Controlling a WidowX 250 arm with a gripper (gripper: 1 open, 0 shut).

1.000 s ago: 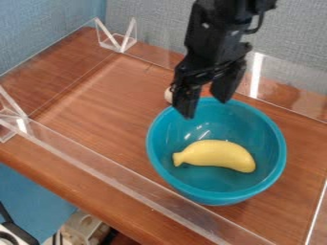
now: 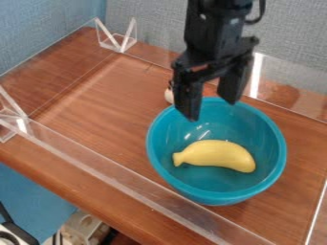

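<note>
My black gripper [image 2: 211,96] hangs open above the back of a round teal bowl [image 2: 166,158], nothing seen between its fingers. A yellow banana-like object [image 2: 216,154] lies inside the bowl, below and in front of the fingertips. A small pale object [image 2: 169,97] behind the bowl is partly hidden by the gripper.
Clear low panels run along the edges of the wooden table [image 2: 96,124], with white brackets [image 2: 117,38] at the back left and left side. The table's left part is clear. Grey padded walls stand behind.
The gripper has shifted slightly over the last second. The bowl and yellow object have not moved.
</note>
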